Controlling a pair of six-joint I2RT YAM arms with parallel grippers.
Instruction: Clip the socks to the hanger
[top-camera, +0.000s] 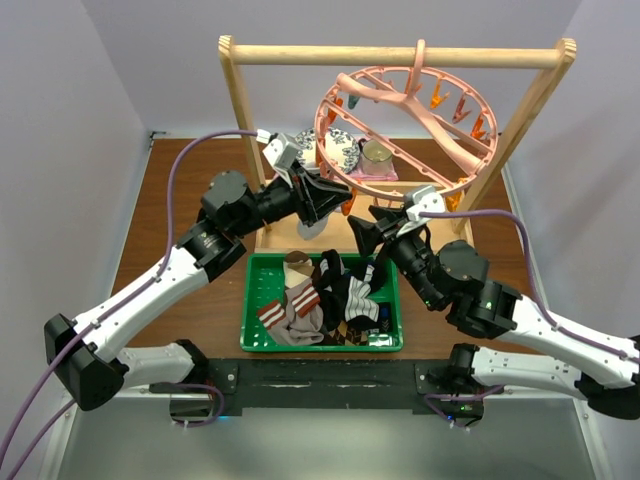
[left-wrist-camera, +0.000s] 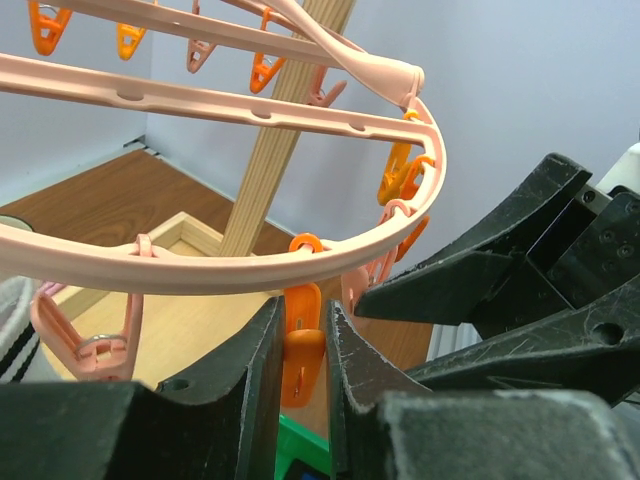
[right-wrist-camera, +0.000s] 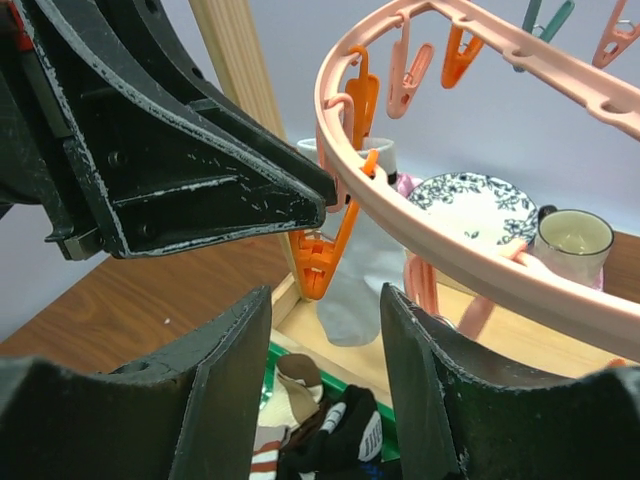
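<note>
My left gripper (top-camera: 336, 200) is shut on an orange clip (left-wrist-camera: 303, 360) hanging from the pink ring hanger (top-camera: 450, 130). A pale sock (right-wrist-camera: 355, 280) hangs behind that clip in the right wrist view; its upper attachment is hidden. My right gripper (top-camera: 372, 225) stands open, with nothing between its fingers, just right of and below the left one. In the green bin (top-camera: 250, 300) below lie grey, striped and black socks (top-camera: 300, 315).
The hanger hangs from a wooden frame (top-camera: 300, 55) over a wooden base (top-camera: 280, 235). Behind are a patterned plate (right-wrist-camera: 470, 190) and a mug (right-wrist-camera: 573, 240). Brown table surface (top-camera: 170, 220) shows at both sides.
</note>
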